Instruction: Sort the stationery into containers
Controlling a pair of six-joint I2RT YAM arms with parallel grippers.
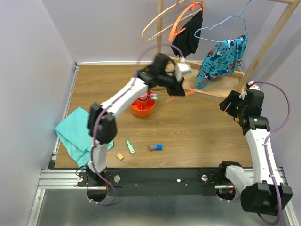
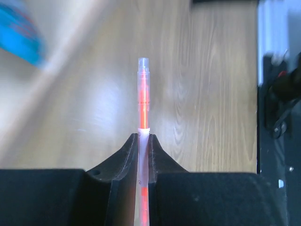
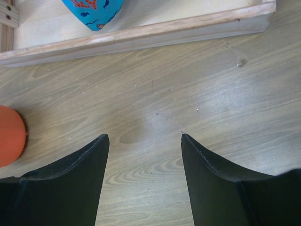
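Note:
My left gripper is shut on an upright-in-view orange pen (image 2: 143,108) with a clear cap; from the top it is blurred, raised above the desk beside the orange round container (image 1: 141,110), which holds several pens and is partly hidden by the arm. A green bottle-shaped item (image 1: 130,147), a blue cylinder (image 1: 156,147) and a small tan block (image 1: 120,156) lie on the front of the desk. My right gripper is open with nothing between its fingers, hovering at the desk's right side.
A folded teal cloth (image 1: 77,129) covers the left of the desk. A wooden rack (image 1: 218,87) with hangers and hanging clothes stands at the back right. Bare wood (image 1: 197,136) fills the middle right.

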